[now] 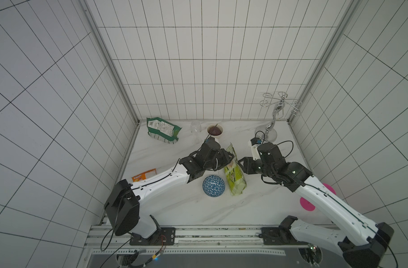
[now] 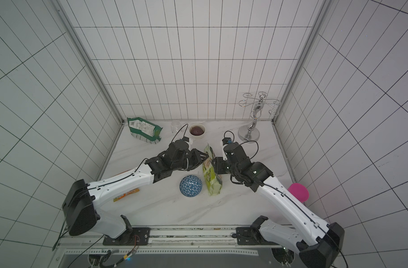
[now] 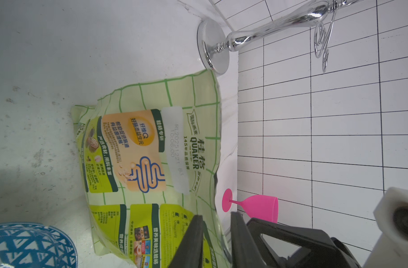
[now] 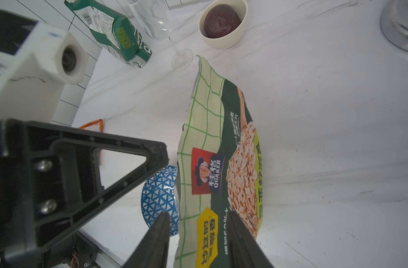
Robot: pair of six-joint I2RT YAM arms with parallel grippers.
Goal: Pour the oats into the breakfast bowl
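A light-green Quaker oats bag [image 1: 236, 178] stands on the counter just right of the blue patterned bowl [image 1: 213, 185]. My left gripper is at the bag's upper edge, its fingers a short way apart with that edge between them. From the other side my right gripper has its fingers spread wider, and the bag [image 4: 204, 147] shows between them; contact cannot be made out. The bowl [image 4: 161, 198] appears behind the bag in the right wrist view. Whether the bag's top is cut open does not show clearly.
At the back stand a green pouch [image 1: 163, 130], a clear glass [image 4: 152, 20], a cream bowl with dark contents [image 4: 224, 24] and a chrome stand [image 2: 255, 118]. An orange packet [image 1: 144, 174] lies left, a pink goblet [image 3: 259, 206] right. The front counter is clear.
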